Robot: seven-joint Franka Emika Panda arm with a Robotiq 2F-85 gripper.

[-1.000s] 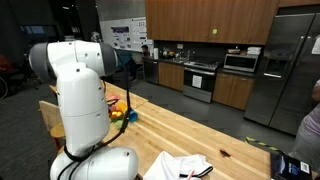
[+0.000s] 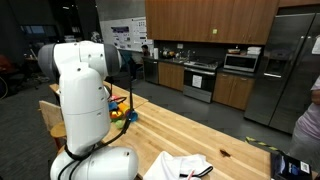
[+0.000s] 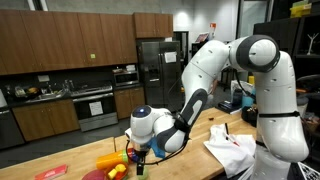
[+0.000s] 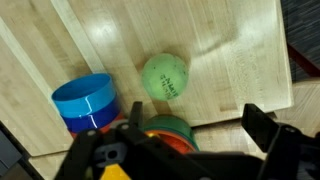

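In the wrist view my gripper is open, its two dark fingers wide apart with nothing held between them. Ahead of the fingers, a round green thing (image 4: 165, 76) lies on the wooden table. To its lower left is a blue cup-like thing (image 4: 87, 101), with something red partly showing beneath it. A dark green bowl-like thing (image 4: 172, 124) with red inside lies close by the left finger, partly hidden. Exterior view 2 has the gripper (image 3: 143, 163) low over the table, beside the colourful things; its fingertips are hard to make out there.
Orange-yellow things (image 3: 112, 158) and a red thing (image 3: 95, 175) crowd the table near the gripper. A white cloth (image 3: 232, 151) lies nearer the arm's base. In exterior view 1, the middle of the table (image 2: 185, 130) is largely clear.
The arm's large links look almost unchanged in exterior view 1. At its right edge, a person's figure shows more than before.
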